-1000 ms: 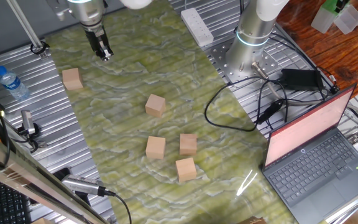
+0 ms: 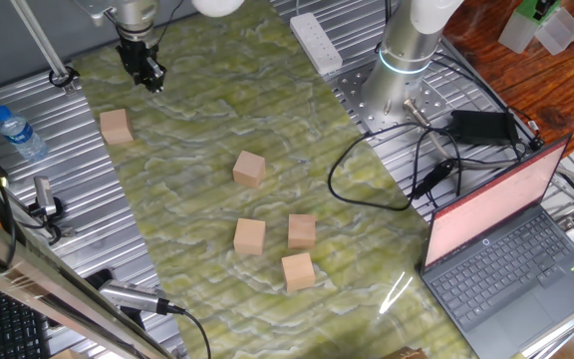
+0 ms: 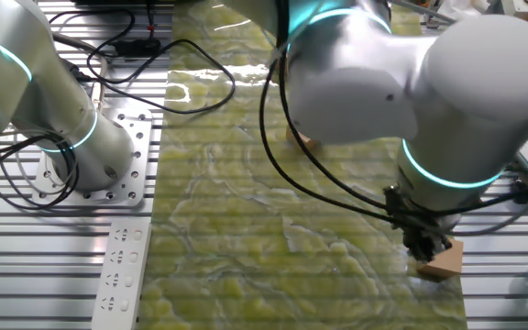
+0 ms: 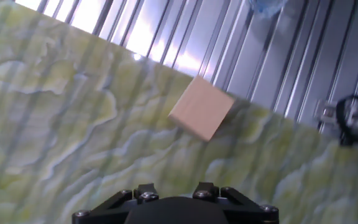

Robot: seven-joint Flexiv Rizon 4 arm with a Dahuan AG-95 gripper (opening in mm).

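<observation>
Near the mat's left edge lies a wooden cube [image 2: 116,127], apart from several others. My gripper [image 2: 153,84] hangs up and to the right of it in exterior view 1. In the wrist view the same cube [image 4: 202,108] sits ahead of the gripper, whose fingers stand apart with nothing between them. Exterior view 2 shows that cube [image 3: 443,261] partly behind the gripper. The other cubes are a single one [image 2: 249,169] mid-mat and a cluster of three: left [image 2: 249,236], right [image 2: 302,230] and front [image 2: 298,271].
The green marbled mat [image 2: 207,110] is clear around the gripper. A water bottle [image 2: 20,134] stands on the metal table left of it. To the right are a power strip [image 2: 316,44], a looped black cable [image 2: 342,165] and a laptop [image 2: 506,259].
In exterior view 1 my gripper has moved left and slightly up, toward the side of the lone cube. All the cubes have stayed where they were.
</observation>
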